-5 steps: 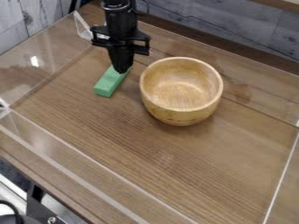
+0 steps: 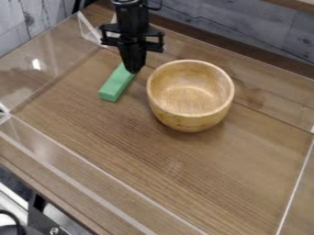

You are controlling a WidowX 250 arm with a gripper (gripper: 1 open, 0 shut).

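Note:
A green rectangular block (image 2: 117, 84) lies flat on the wooden table, left of a large tan bowl (image 2: 190, 96). Just above the block's far end, beside the bowl's upper-left rim, hangs the dark gripper (image 2: 131, 55) of the arm that reaches in from the back. It points down and looks shut, with nothing visible between its fingers. Whether the fingertips touch the block cannot be told.
The table (image 2: 147, 174) is bare in the front half and to the right of the bowl. Its left edge shows at the lower left, with dark cables beyond it. A wall runs behind the table at the back.
The gripper has shifted slightly, with its upper part a little further right than before. The green block and the bowl have not visibly moved.

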